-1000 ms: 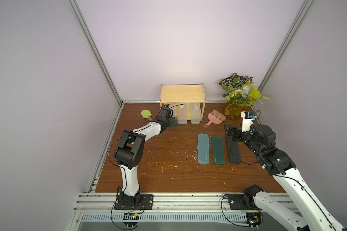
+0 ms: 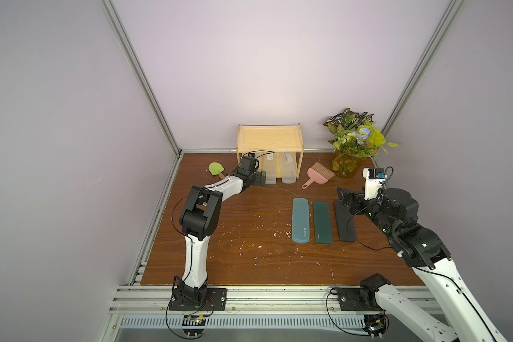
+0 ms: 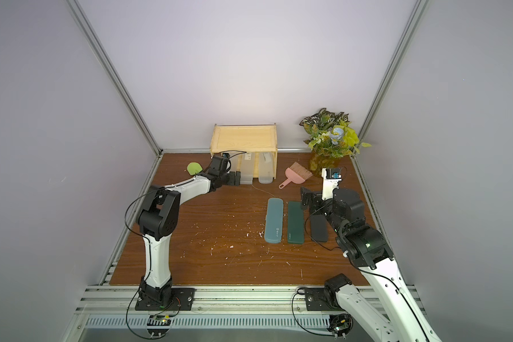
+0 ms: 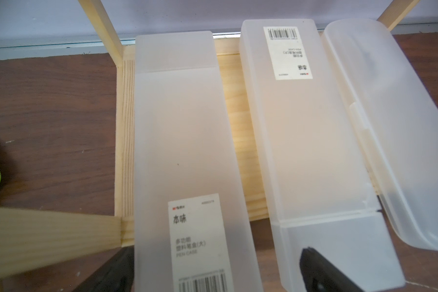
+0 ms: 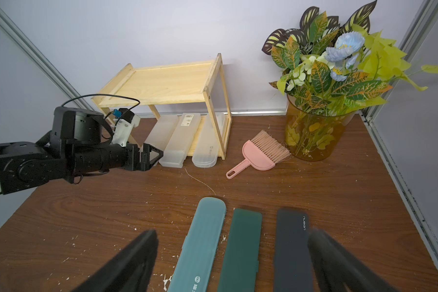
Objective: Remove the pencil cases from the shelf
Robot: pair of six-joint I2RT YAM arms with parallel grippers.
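Three clear frosted pencil cases lie on the lower board of the wooden shelf. In the left wrist view they are the left case, the middle case and the rounded right case. My left gripper is open at the front end of the left case, one finger beyond its left side and the other over the middle case's front end. On the table lie a blue case, a dark green case and a black case. Open and empty, my right gripper hangs above them.
A pink dustpan brush lies right of the shelf, with a flower vase behind it. A green scoop is left of the shelf. The table's front left is free apart from small scraps.
My left arm has reached slightly to the back and right, bringing its gripper closer to the shelf cases. The right arm has shifted a little to the right. The cases lie where they were.
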